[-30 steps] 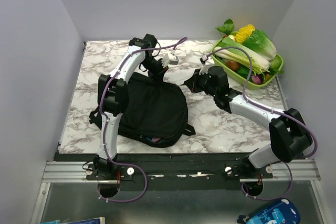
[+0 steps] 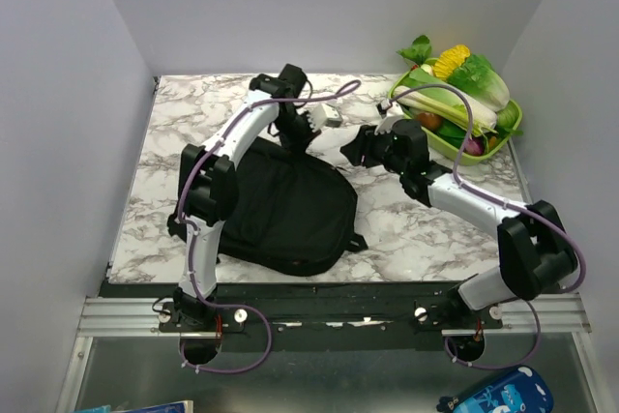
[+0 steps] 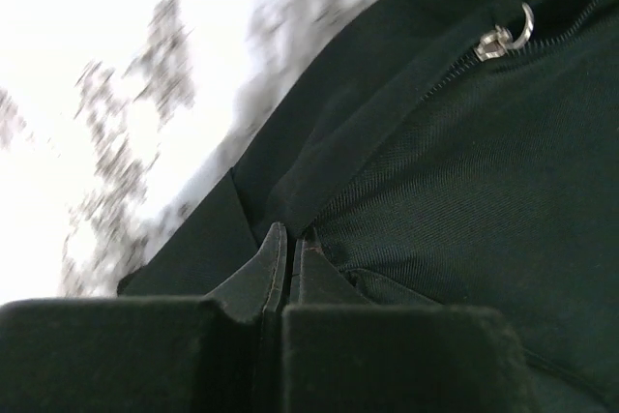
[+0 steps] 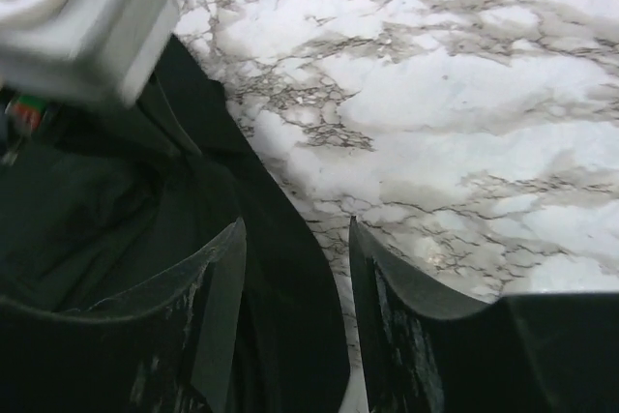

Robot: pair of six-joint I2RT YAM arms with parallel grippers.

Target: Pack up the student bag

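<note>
The black student bag (image 2: 280, 205) lies flat on the marble-patterned table. My left gripper (image 2: 297, 145) is at its far edge, fingers shut, and in the left wrist view the fingertips (image 3: 279, 244) pinch dark fabric by the bag's seam. A zipper with a metal pull (image 3: 498, 43) runs along the bag near there. My right gripper is partly open with nothing between its fingers. It hovers just off the bag's far right edge, and in the right wrist view one finger overlaps the dark fabric (image 4: 290, 278) while the other is over marble.
A green basket (image 2: 515, 129) of vegetables stands at the back right. Below the table's front edge lie a blue case (image 2: 503, 392) at right and some books (image 2: 155, 407) at left. Marble right of the bag is clear. The two grippers are close together.
My right gripper moved right, and its fingers went from shut to partly open.
</note>
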